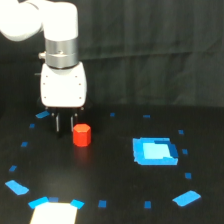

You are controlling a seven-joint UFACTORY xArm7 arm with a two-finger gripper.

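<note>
A red six-sided block [82,135] rests on the black table, left of the middle. My gripper [65,122] hangs down from the white arm, just behind and to the left of the block. A dark gap shows between its two thin fingers, with nothing seen in it. The right finger comes close to the block's upper left edge; whether they touch, I cannot tell. To the right lies a blue square outline with a light blue patch [156,150] inside it.
Blue tape pieces, such as a strip [187,198] at the front right, mark the table. A pale object [54,213] sits at the front left edge. Open table lies between the block and the blue square.
</note>
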